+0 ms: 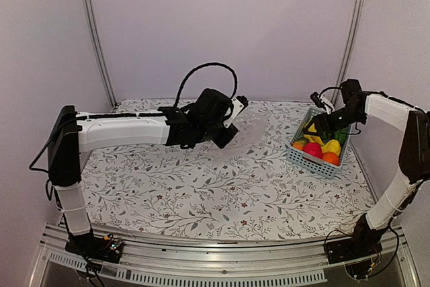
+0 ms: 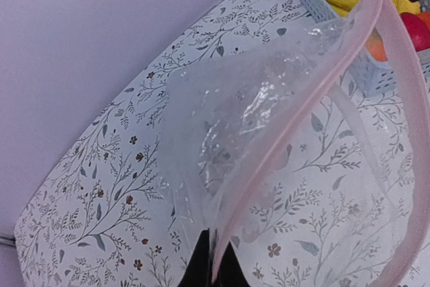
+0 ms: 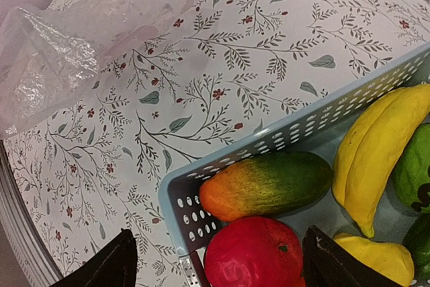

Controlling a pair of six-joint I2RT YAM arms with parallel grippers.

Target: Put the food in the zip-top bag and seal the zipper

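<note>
The clear zip top bag (image 2: 235,119) hangs from my left gripper, which is shut on its pinkish zip edge. Its mouth gapes into a wide loop in the left wrist view. In the top view the bag (image 1: 247,132) shows faintly right of the left hand. My right gripper is parted over the blue-grey basket (image 3: 255,142), its fingers apart and empty. Below it lie a round red food piece (image 3: 254,253) and an orange-green one (image 3: 265,185). Yellow bananas (image 3: 379,149) and a yellow piece (image 3: 376,258) lie farther right.
The basket (image 1: 310,166) stands at the table's right, near the side wall. It also holds a watermelon (image 3: 411,171) and an orange (image 1: 330,158). The patterned tabletop (image 1: 201,199) is clear in front.
</note>
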